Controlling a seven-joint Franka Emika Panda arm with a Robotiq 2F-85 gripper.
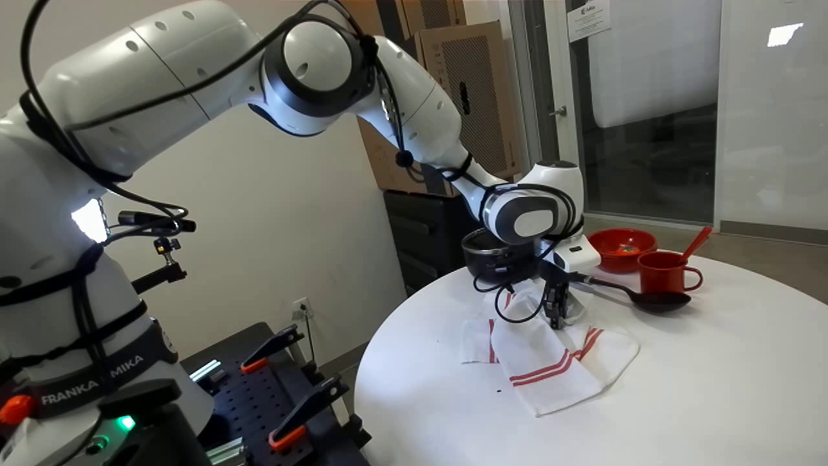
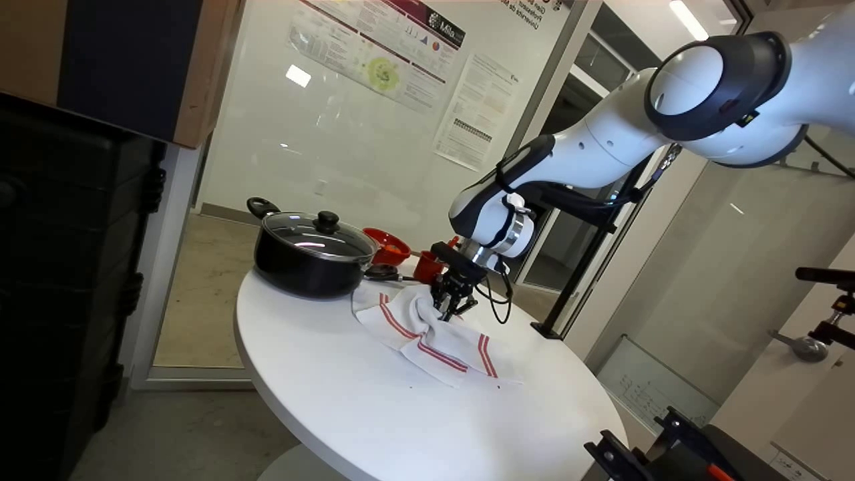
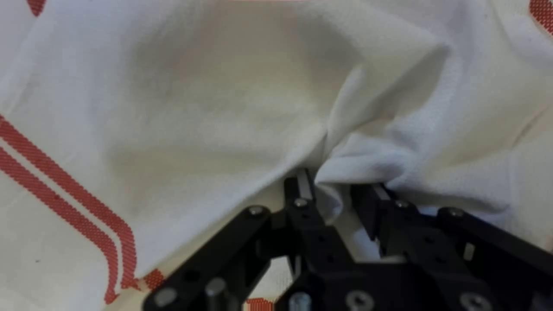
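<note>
A white towel (image 1: 543, 365) with red stripes lies rumpled on the round table. Over it my gripper (image 1: 555, 314) points down, its fingertips at the cloth. In the wrist view the gripper has its two black fingers apart, partly open, and a fold of the towel (image 3: 357, 160) rises at and between the tips. Whether the pads press on that fold cannot be made out. From the other side, exterior view 2 has the gripper (image 2: 450, 308) beside a raised ridge of the towel (image 2: 421, 308).
Behind the gripper stands a black lidded pot (image 2: 308, 260). A black ladle (image 1: 660, 301), a red mug (image 1: 660, 274) with a red utensil in it, and a red bowl (image 1: 621, 250) sit close by. The front of the table (image 1: 683, 404) is bare.
</note>
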